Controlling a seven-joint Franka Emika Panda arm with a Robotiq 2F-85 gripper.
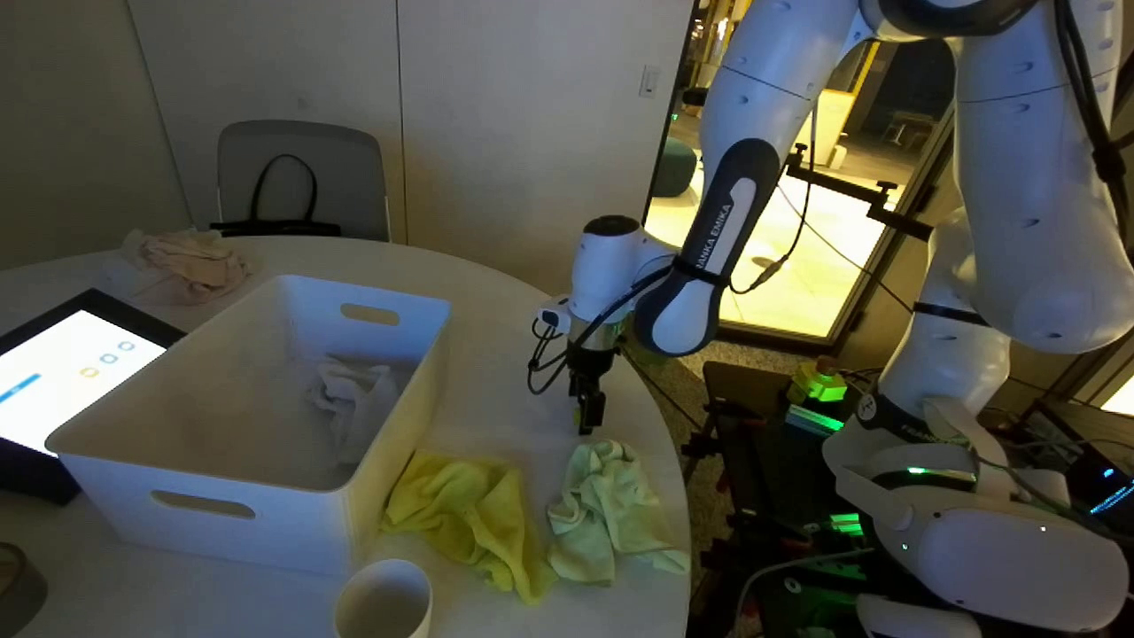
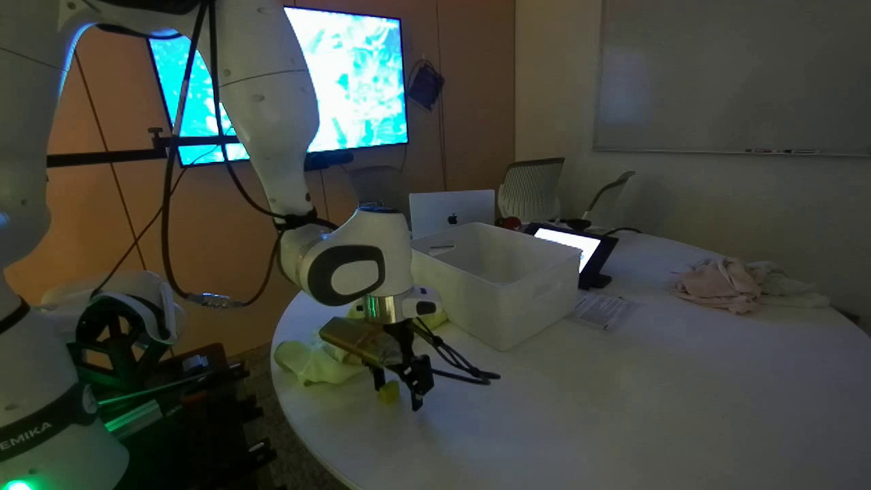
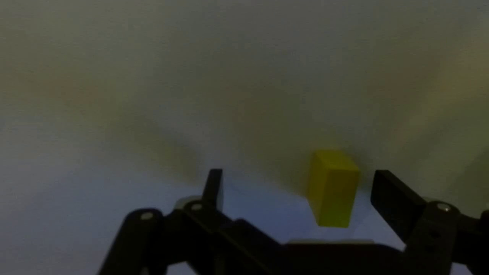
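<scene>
Between the spread fingers of my open gripper stands a small yellow block, nearer the right finger and with a gap on either side in the wrist view. The second exterior view has the same block on the white table, just under the gripper. From the other side, the gripper hides most of the block. A pale green cloth lies crumpled close by, and a yellow cloth rests beside it against the white bin.
Inside the bin sits a pale cloth. A white cup stands in front of it, and a lit tablet is on its far side. Pinkish cloth lies at the far left. The table is clear over a wide area.
</scene>
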